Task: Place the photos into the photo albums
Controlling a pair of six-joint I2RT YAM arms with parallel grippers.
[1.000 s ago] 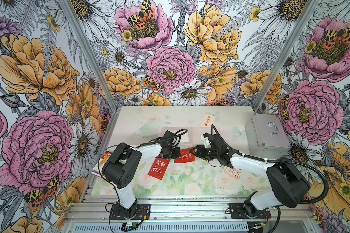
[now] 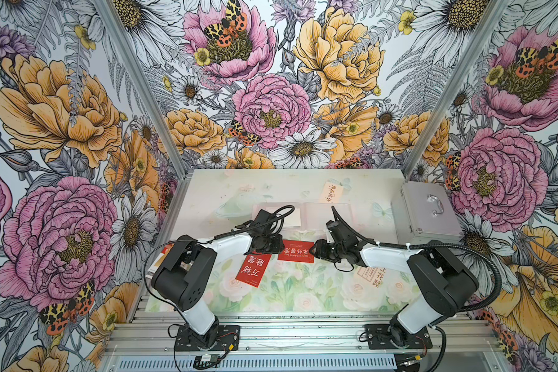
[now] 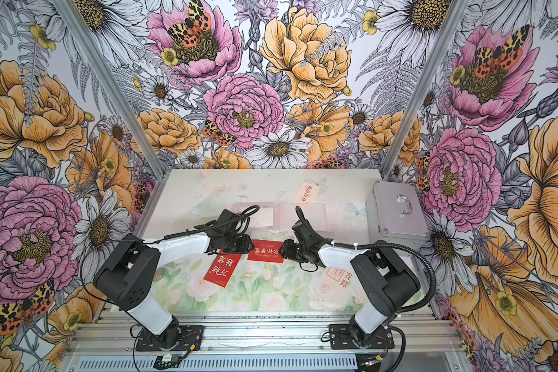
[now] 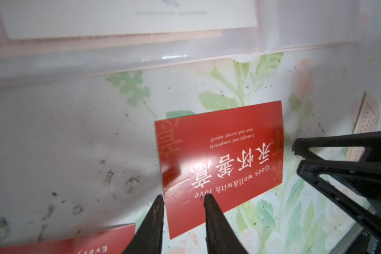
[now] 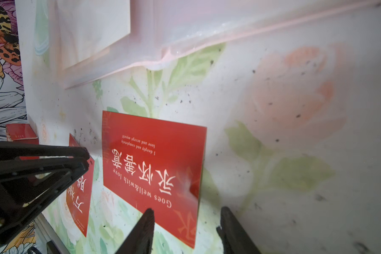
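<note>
A red card with white lettering [image 4: 222,165] lies flat at the middle of the table, just in front of a clear album [image 5: 258,21] that shows a white card [image 4: 127,14]. My left gripper is over the card's left end, part open, nothing seen held. My right gripper hangs over the card's right end, open and empty. A second red card [image 2: 252,271] lies front left of it. A cream card [image 2: 330,192] lies behind the album, another [image 2: 372,277] at the front right.
A silver case [image 2: 424,210] stands at the table's right. More cards lie at the far left, partly hidden by the left arm. The table's front strip is mostly clear. Both grippers are close together.
My left gripper has shifted slightly left, uncovering more of the middle red card. Both arms have changed pose at the elbows; the right gripper has moved clearly down and to the right. The other cards look unmoved, but the middle red card has shifted.
</note>
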